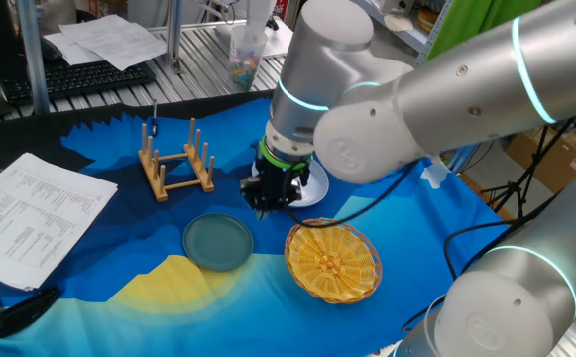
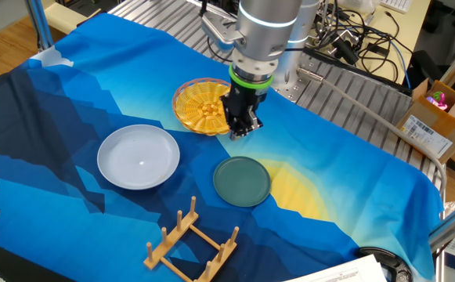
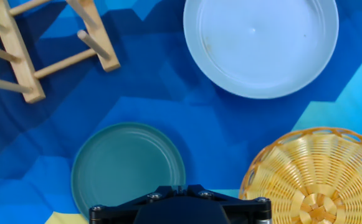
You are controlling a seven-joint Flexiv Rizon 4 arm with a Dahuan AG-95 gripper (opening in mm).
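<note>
My gripper (image 1: 264, 198) hangs above the table, in front of the white plate in exterior view 1. In exterior view 2 the gripper (image 2: 243, 129) appears beside the wicker basket. Only its black upper parts show along the bottom edge of the wrist view, so whether it is open or shut cannot be judged; no object is visible in it. A dark green plate (image 3: 128, 168) lies flat and empty at lower left there. The white plate (image 3: 261, 43) is empty at the top. At lower right sits the round yellow basket (image 3: 318, 177), apparently empty. A wooden peg rack (image 3: 68, 65) stands at upper left.
A stack of papers (image 1: 35, 218) covers the left side in exterior view 1. A black cable (image 1: 367, 213) loops from the arm over the basket. Bare blue cloth (image 2: 59, 110) lies beyond the white plate in exterior view 2.
</note>
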